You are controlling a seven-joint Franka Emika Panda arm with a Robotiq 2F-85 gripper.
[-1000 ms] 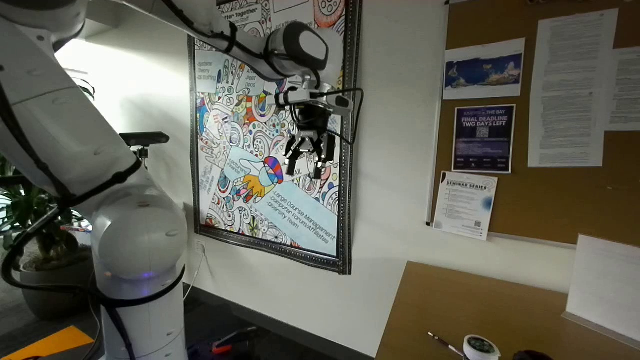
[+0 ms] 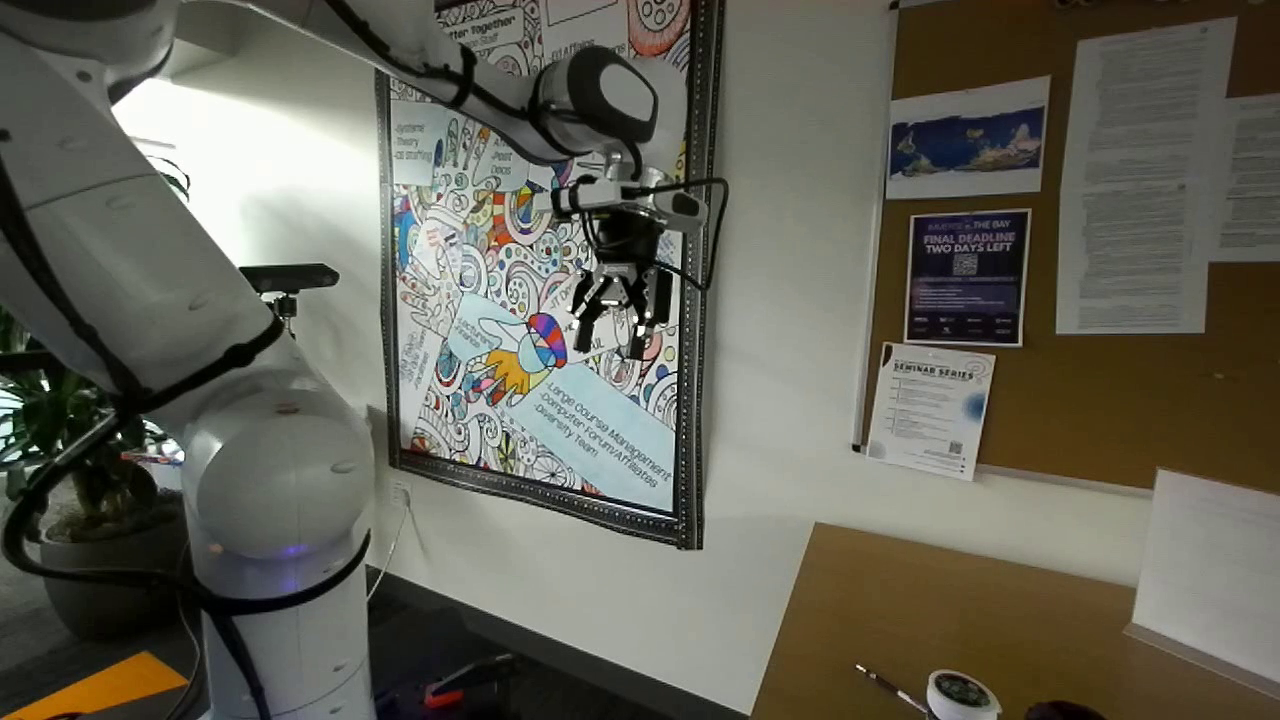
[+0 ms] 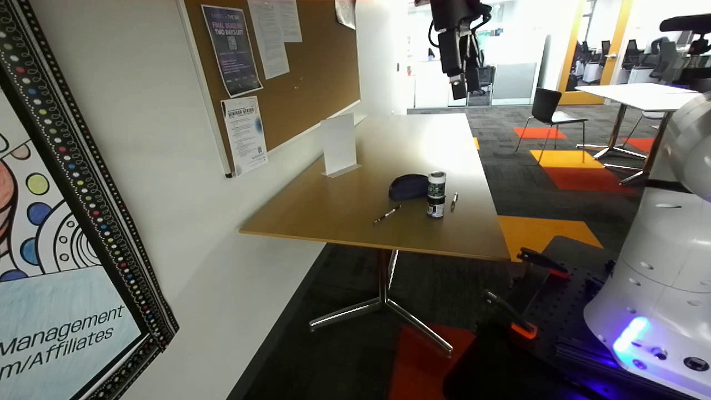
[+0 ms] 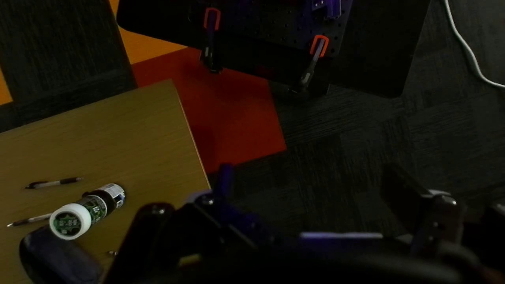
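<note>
High in the air, well above the table's level, my gripper [image 2: 614, 348] stands open with nothing between its fingers. In the wrist view its two dark fingers [image 4: 408, 189] are spread wide over bare floor. A container with a white lid [image 4: 68, 221] stands on the wooden table [image 3: 300, 206], a dark lower part and a second label beneath its green label. Close by lie a dark pouch [image 3: 407, 187], a pen [image 3: 387, 214] and another pen [image 3: 454, 201]. All of these are far from the gripper.
A white sheet on a stand [image 3: 340, 144] is at the table's wall side. The corkboard [image 2: 1104, 408] and a colourful poster [image 2: 540, 396] cover the wall. Two clamps with red parts sit near the robot's base [image 3: 526, 329]. Much of the tabletop is clear.
</note>
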